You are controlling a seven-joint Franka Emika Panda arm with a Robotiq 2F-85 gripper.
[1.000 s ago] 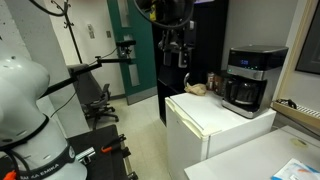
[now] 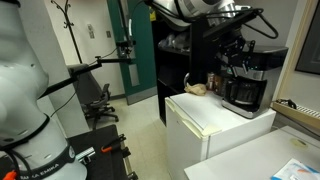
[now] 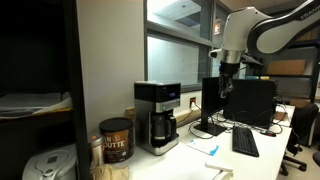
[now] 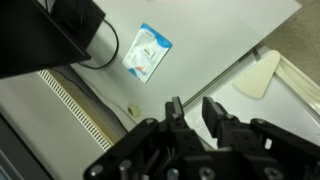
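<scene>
My gripper (image 2: pixel 231 63) hangs in the air over the white cabinet, in front of the coffee maker (image 2: pixel 256 68) in the first exterior view. A gap shows between its dark fingers in the wrist view, and nothing is visible in it. The coffee maker is black and silver with a glass carafe (image 3: pixel 162 128); in the second exterior view the gripper stands to its right, apart from it. Below the camera, a blue-and-white packet (image 4: pixel 147 52) lies on a pale surface. A cream, wedge-shaped piece (image 4: pixel 258 75) lies near a white tray-like surface.
A brown canister (image 3: pixel 116 140) stands left of the coffee maker. To the right are a keyboard (image 3: pixel 244 140) and dark monitors. A small tan object (image 2: pixel 198 89) sits at the back of the white cabinet top (image 2: pixel 205 110), whose middle is mostly clear.
My arm has swung to the right and reached farther out, bringing the gripper from left of the coffee maker to in front of it. The objects on the surfaces look unmoved.
</scene>
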